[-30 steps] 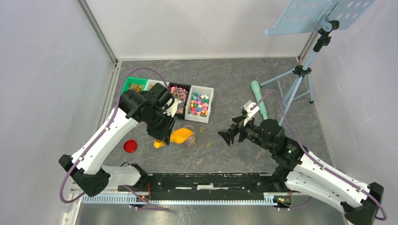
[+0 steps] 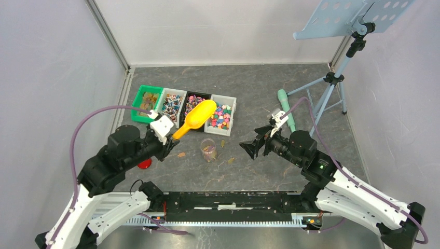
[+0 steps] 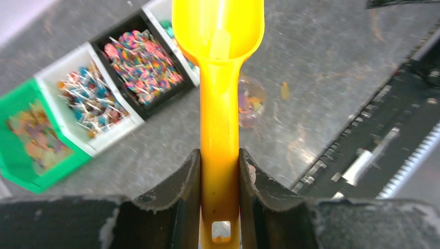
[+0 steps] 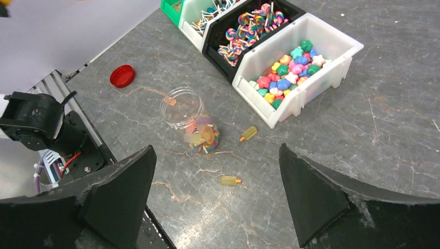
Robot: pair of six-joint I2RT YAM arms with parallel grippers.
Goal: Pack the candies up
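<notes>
My left gripper is shut on the handle of a yellow scoop (image 2: 201,114), raised above the table, and the scoop's bowl looks empty in the left wrist view. A clear jar (image 4: 182,106) stands open in the middle of the table with some candies in its bottom. Behind it sit the green bin of gummies (image 2: 148,104), white bin of stick candies (image 3: 93,98), black bin of swirl lollipops (image 4: 251,31) and white bin of star-shaped candies (image 4: 290,72). Right of the jar, my right gripper hangs open and empty.
A red lid (image 4: 122,76) lies on the table left of the jar. Loose ice-pop gummies (image 4: 230,181) lie beside the jar. A green cylinder (image 2: 286,109) and a blue tripod stand (image 2: 332,80) are at the right. The table's back right is taken up by the green cylinder and the tripod stand.
The left arm has swung left and back from over the jar, carrying the scoop up with its bowl now pointing toward the bins. My right arm has barely moved.
</notes>
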